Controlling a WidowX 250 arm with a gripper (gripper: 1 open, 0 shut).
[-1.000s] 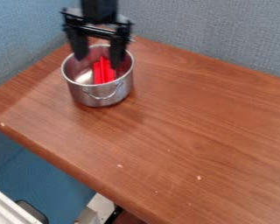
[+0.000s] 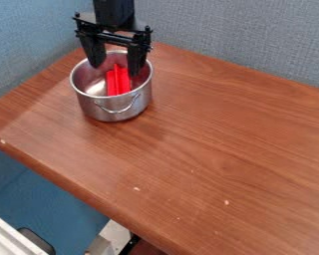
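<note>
A steel pot point(image 2: 112, 106) with a wire handle stands near the left back corner of the wooden table. A red object point(image 2: 117, 82) is inside it. My black gripper point(image 2: 115, 57) hangs open over the pot from the top, its two fingers spread on either side above the red object, the tips at or just inside the rim.
The table is clear to the right and in front of the pot. Padded blue-grey walls border it at the back and left. A white object point(image 2: 8, 241) lies below the table's edge at the lower left.
The pot and red object have not visibly moved.
</note>
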